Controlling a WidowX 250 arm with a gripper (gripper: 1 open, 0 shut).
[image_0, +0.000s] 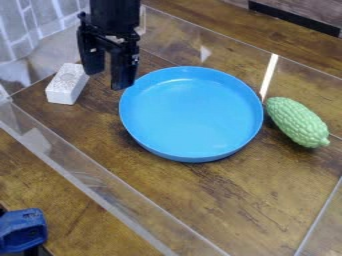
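The black gripper (110, 62) hangs open at the upper left, between a white block (67, 84) and a blue plate (190, 112), a little above and right of the block. Nothing shows between its fingers. The plate lies empty on the wooden table (160, 200). A green bumpy vegetable toy (297, 122) rests right of the plate.
A blue object (19, 230) sits at the lower left corner. Clear plastic walls or strips border the area at left and right. A thin white stick (269, 76) is near the toy. The front of the table is bare.
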